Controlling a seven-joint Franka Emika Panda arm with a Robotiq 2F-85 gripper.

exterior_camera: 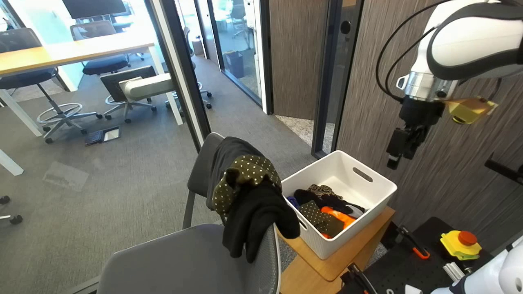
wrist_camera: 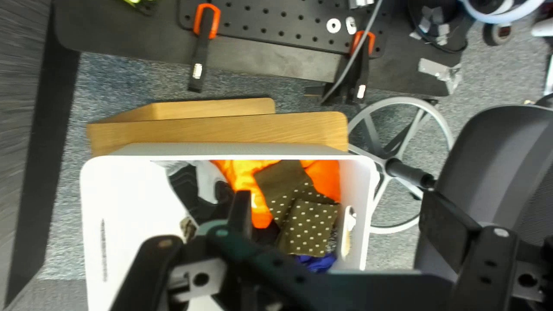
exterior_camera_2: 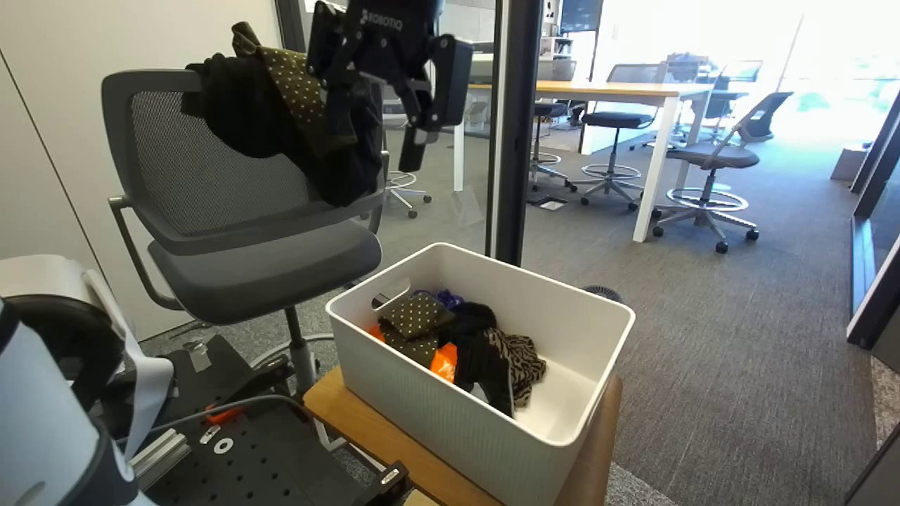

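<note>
My gripper [exterior_camera: 400, 157] hangs in the air above the right side of a white bin [exterior_camera: 380, 197]. Its fingers stand wide apart in the wrist view, with one finger [wrist_camera: 241, 213] over the bin and nothing held. Clothes lie heaped in the bin: a dotted olive cloth [wrist_camera: 312, 223], an orange cloth [wrist_camera: 242, 179], black cloth [exterior_camera_2: 479, 358] and a patterned brown piece [exterior_camera_2: 524, 361]. Over the backrest of a grey chair [exterior_camera: 169, 259] drape a black garment [exterior_camera: 260, 210] and a dotted olive cloth [exterior_camera: 252, 169]. Part of the bin is hidden by the gripper in the wrist view.
The bin rests on a wooden stand [exterior_camera_2: 380, 430]. Beside it is a black perforated work surface [exterior_camera_2: 253, 464] with clamps and a yellow box bearing a red button [exterior_camera: 466, 238]. A wood-panelled wall [exterior_camera: 363, 98] rises behind the arm. One end of the bin's floor is bare.
</note>
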